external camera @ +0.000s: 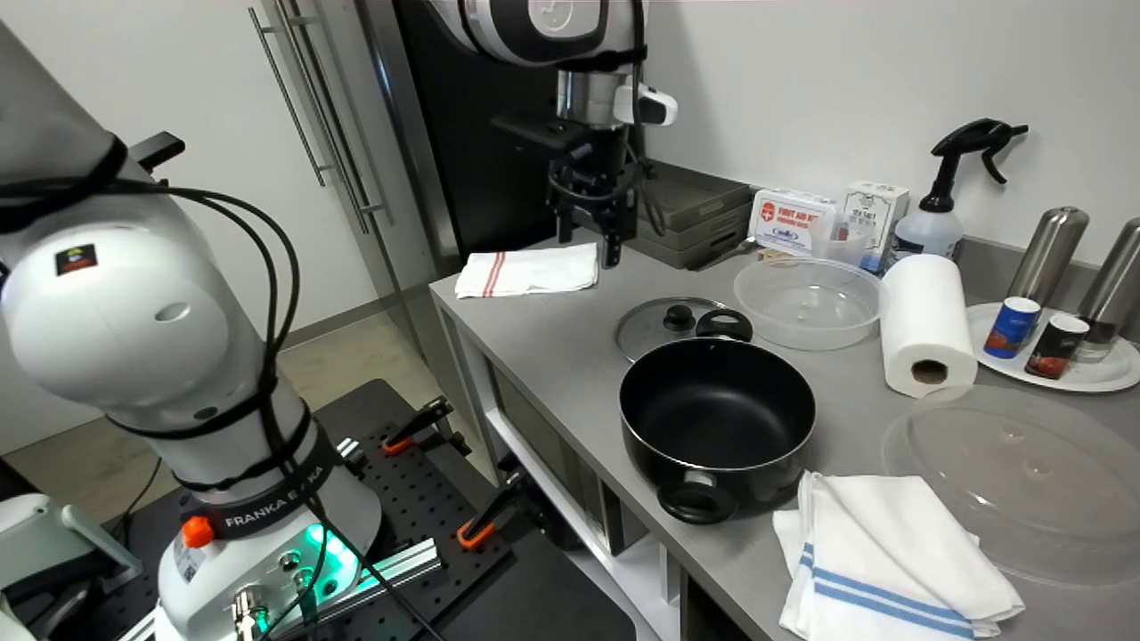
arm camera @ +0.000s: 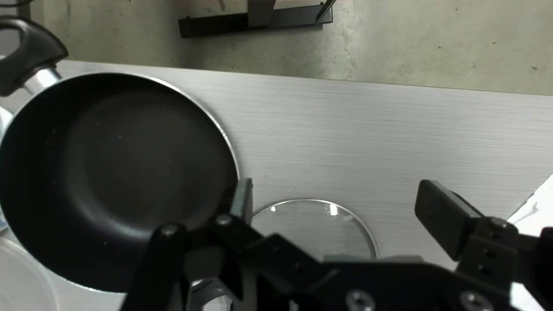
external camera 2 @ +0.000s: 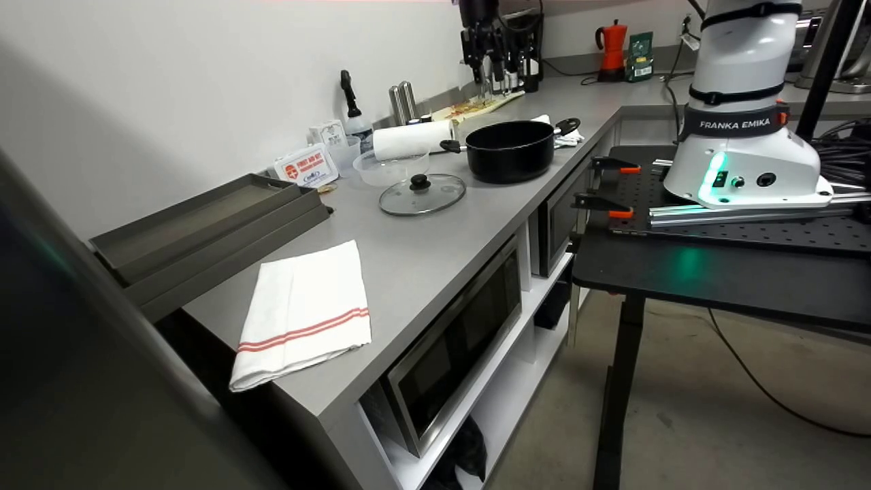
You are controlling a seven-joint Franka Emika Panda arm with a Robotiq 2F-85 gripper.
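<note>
My gripper [external camera: 588,241] hangs in the air above the counter, open, with nothing between its fingers. In the wrist view the fingers [arm camera: 438,217] stand wide apart, and the glass lid [arm camera: 316,228] shows below them, partly hidden by the gripper body. The lid [external camera 2: 422,194] lies flat on the counter with its black knob up. Beside it stands a black two-handled pot [external camera: 718,411], uncovered and looking empty. A folded white towel with red stripes [external camera: 529,271] lies at the counter's end. Another folded towel, with blue stripes [external camera: 887,555], lies near the pot.
Stacked grey trays [external camera 2: 220,229] sit by the wall. A clear plastic bowl [external camera: 809,304], a paper towel roll [external camera: 927,326] and a spray bottle [external camera: 932,224] stand behind the pot. A clear plastic cover [external camera: 1026,486] lies right of it. Counter between red-striped towel and lid is bare.
</note>
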